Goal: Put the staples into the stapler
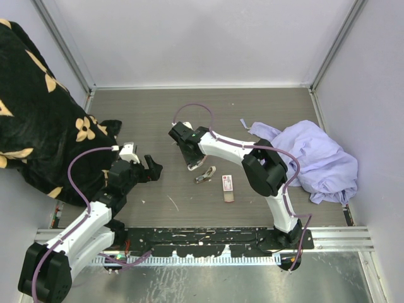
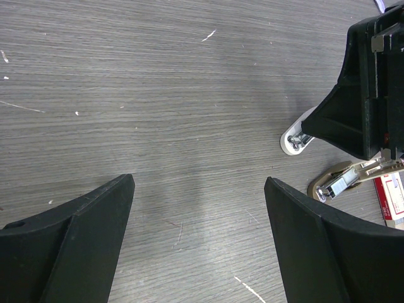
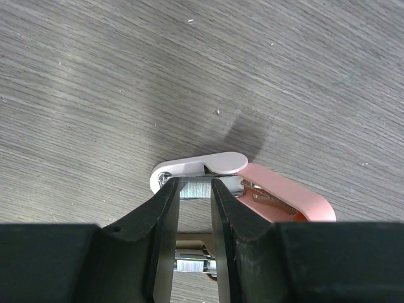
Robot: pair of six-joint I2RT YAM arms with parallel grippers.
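Note:
A pink-and-white stapler (image 3: 284, 189) lies opened out on the table, its metal channel showing in the right wrist view. Just above that channel is a silver strip of staples (image 3: 196, 191). My right gripper is over it, shut on the strip, with one fingertip at each end. From above, the right arm covers most of this stapler, leaving only its white end (image 1: 192, 166). Off to the left, my left gripper (image 1: 158, 169) is open above bare table; its fingers (image 2: 95, 221) stand wide apart with nothing between them.
A second, brown stapler (image 1: 205, 175) lies open close beside the first, with staples (image 3: 189, 266) in it. Nearer the front is a red-and-white box (image 1: 228, 183). A lavender cloth (image 1: 315, 161) is heaped at right, a dark flowered blanket (image 1: 57, 107) at left. The table's back stays clear.

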